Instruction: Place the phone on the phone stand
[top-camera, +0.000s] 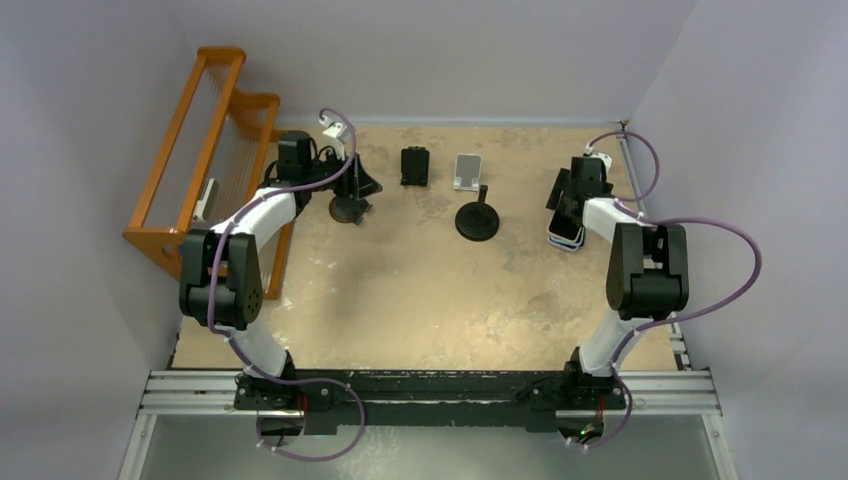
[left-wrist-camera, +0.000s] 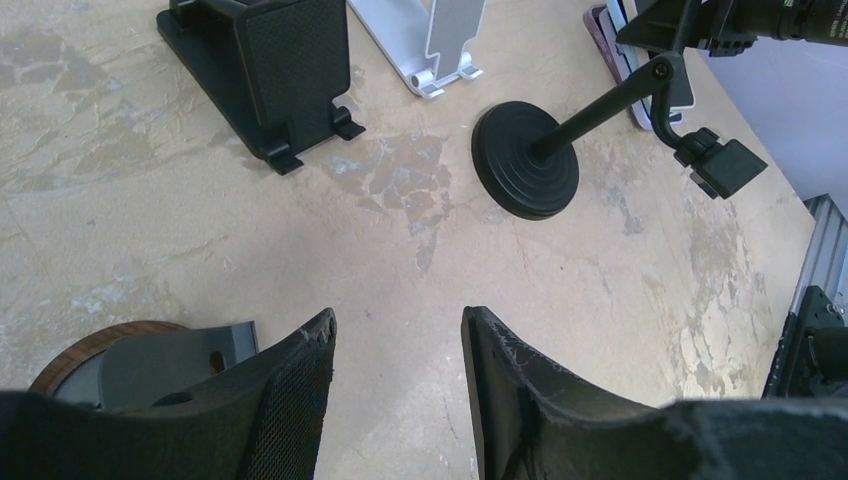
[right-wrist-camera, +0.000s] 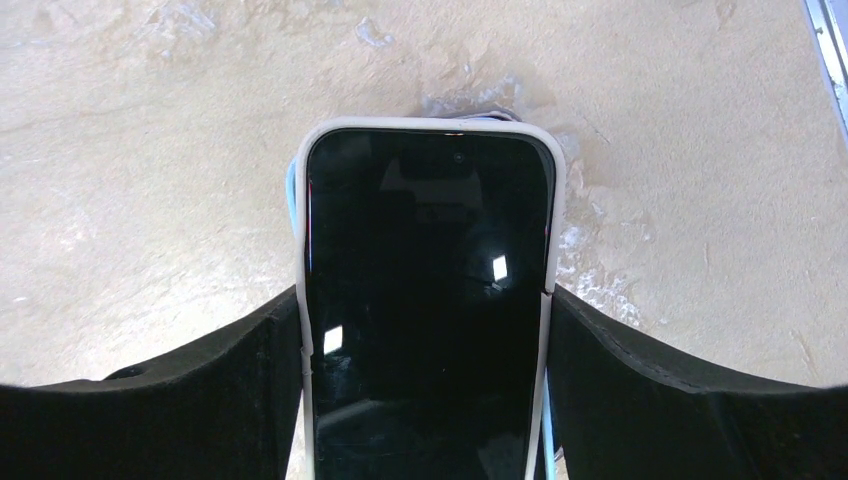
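Note:
A phone (right-wrist-camera: 430, 270) with a dark screen and pale case edge lies between the fingers of my right gripper, which touch both its long sides. Blue edges of at least one more phone show beneath it. From above, this stack (top-camera: 566, 236) is at the table's right, partly hidden by the arm. Several stands are on the table: a black folding one (top-camera: 414, 166), a light grey one (top-camera: 467, 171), a black round-based one (top-camera: 477, 221) and another round-based one (top-camera: 347, 210) below my left gripper. That gripper is open and empty.
A wooden rack (top-camera: 210, 150) stands along the left edge, with a pale object (top-camera: 205, 198) in it. Bare table (top-camera: 420, 300) fills the middle and front. The right wall is close to the right arm.

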